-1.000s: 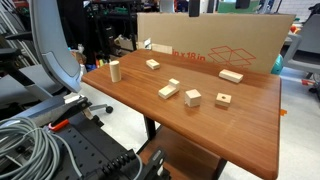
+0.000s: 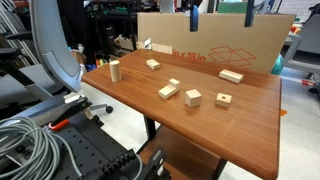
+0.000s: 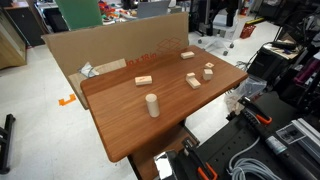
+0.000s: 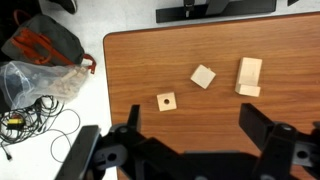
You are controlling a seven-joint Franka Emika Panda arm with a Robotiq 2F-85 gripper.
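High above the wooden table, my gripper (image 2: 221, 26) stands open, its two dark fingers wide apart with nothing between them. In the wrist view the fingers (image 4: 263, 130) frame the lower part of the tabletop. A pale cube (image 4: 203, 76) lies ahead of them. To its left is a flat block with a dark hole (image 4: 166, 101). An oblong block (image 4: 249, 71) lies to the right, with a small block (image 4: 247, 89) at its end. A pale cylinder (image 2: 115, 71) stands upright at the table's left. Two more flat blocks, one left (image 2: 152, 64) and one right (image 2: 231, 76), lie near the back.
A cardboard panel (image 2: 215, 40) stands along the table's back edge. Coiled cable (image 2: 32, 150) lies on the dark robot bench. A plastic bag (image 4: 45, 82) and cables are on the floor beside the table. Much of the tabletop (image 2: 245, 135) is bare.
My gripper's fingers showed at the top edge of the view one second ago, and now hang lower in it. The blocks have not moved.
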